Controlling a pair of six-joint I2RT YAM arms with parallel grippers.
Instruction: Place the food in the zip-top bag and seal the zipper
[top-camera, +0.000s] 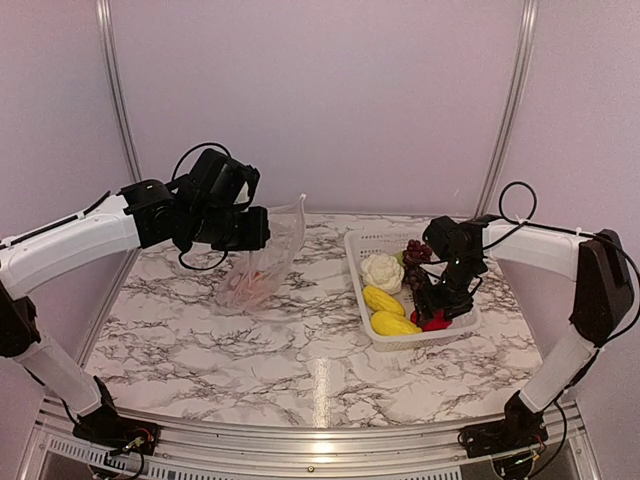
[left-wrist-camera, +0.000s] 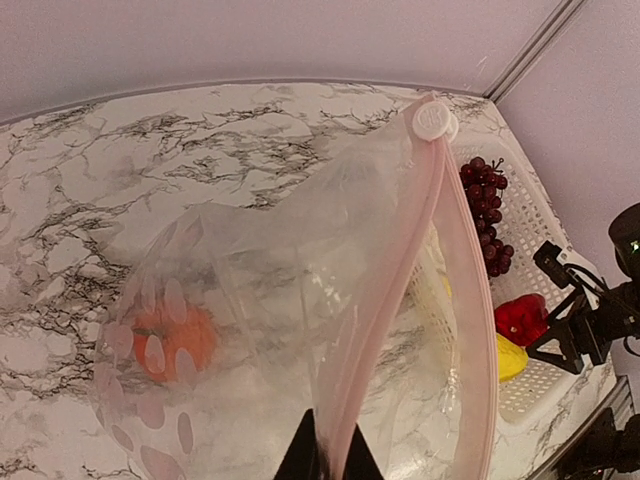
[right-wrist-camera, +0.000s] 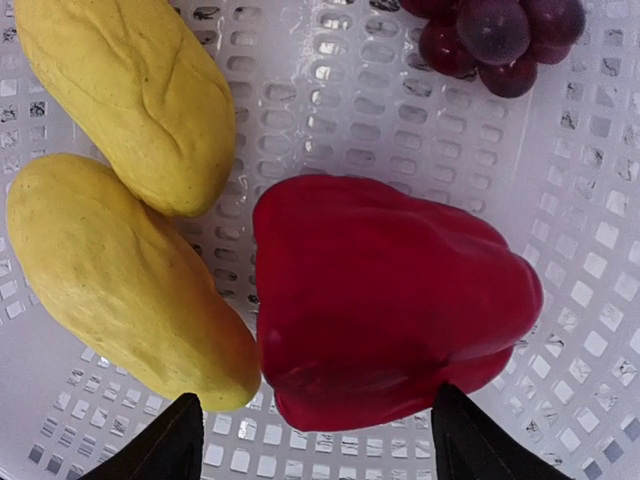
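Note:
My left gripper is shut on the edge of the clear zip top bag (left-wrist-camera: 250, 300), holding it up; an orange item (left-wrist-camera: 170, 335) shows inside. In the white basket (top-camera: 355, 270), my right gripper (top-camera: 435, 305) hangs low over the red pepper (right-wrist-camera: 390, 290), its fingers open either side of the pepper's near end in the right wrist view. Two yellow items (right-wrist-camera: 130, 280) lie beside the pepper, with grapes (right-wrist-camera: 490, 35) beyond; a cauliflower (top-camera: 382, 272) also sits in the basket.
The marble table (top-camera: 230, 370) is clear in front of the bag and left of the basket. Walls with metal posts enclose the back and sides.

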